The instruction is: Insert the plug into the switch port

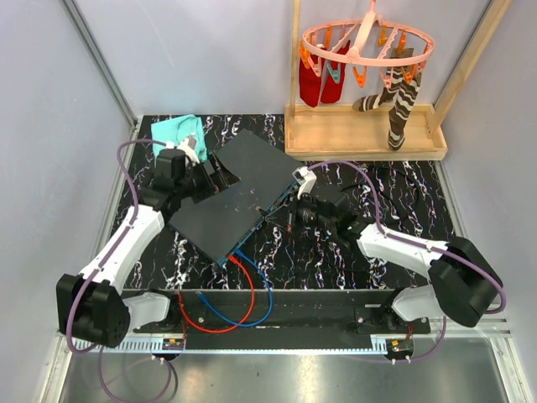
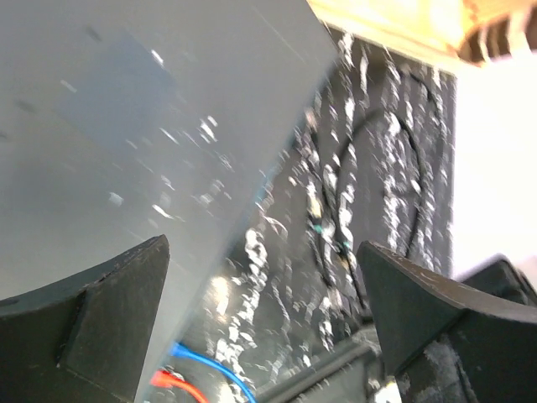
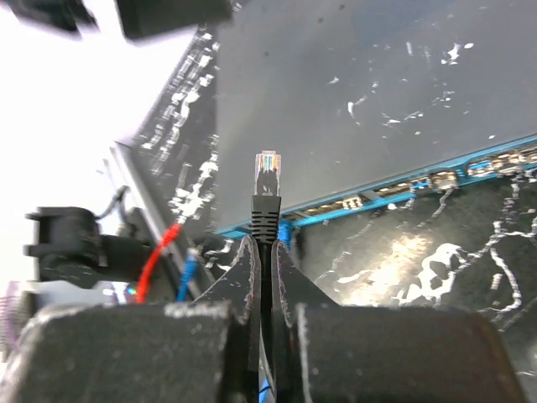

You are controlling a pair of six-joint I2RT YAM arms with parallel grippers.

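Observation:
The dark switch (image 1: 231, 193) lies diagonally on the marble surface, its blue port edge (image 3: 386, 191) facing down-right, with red and blue cables plugged near its lower end. My right gripper is shut on a black network cable, its clear-tipped plug (image 3: 267, 180) pointing forward toward that edge; whether it lines up with a port I cannot tell. My left gripper stands open above the switch's upper left part, nothing between its fingers.
A wooden tray with a pink hanger and socks (image 1: 365, 134) stands at the back right. A cyan cloth (image 1: 174, 128) lies at the back left. Black cables lie on the right.

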